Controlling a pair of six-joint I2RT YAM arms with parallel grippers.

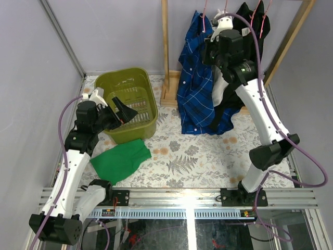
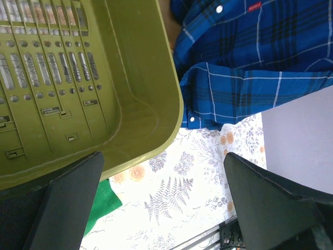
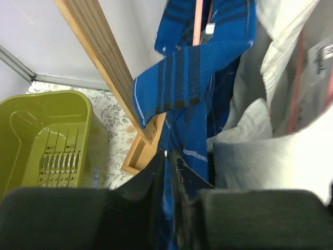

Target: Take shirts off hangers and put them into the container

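A blue plaid shirt (image 1: 196, 99) hangs from a pink hanger on the wooden rack, its hem spread on the floor; in the right wrist view its folded upper part (image 3: 171, 83) is close ahead of the fingers. My right gripper (image 1: 210, 54) is beside that shirt and a white garment (image 3: 265, 151); its dark fingers are close together and blurred, and whether they hold fabric is unclear. My left gripper (image 1: 122, 109) hovers open over the olive bin, with nothing between its fingers.
The olive bin (image 1: 104, 83) stands at the left, with a green cloth (image 1: 119, 161) in front of it. The wooden rack (image 1: 165, 41) also carries black garments (image 1: 255, 31) at the right. The middle front of the patterned floor is clear.
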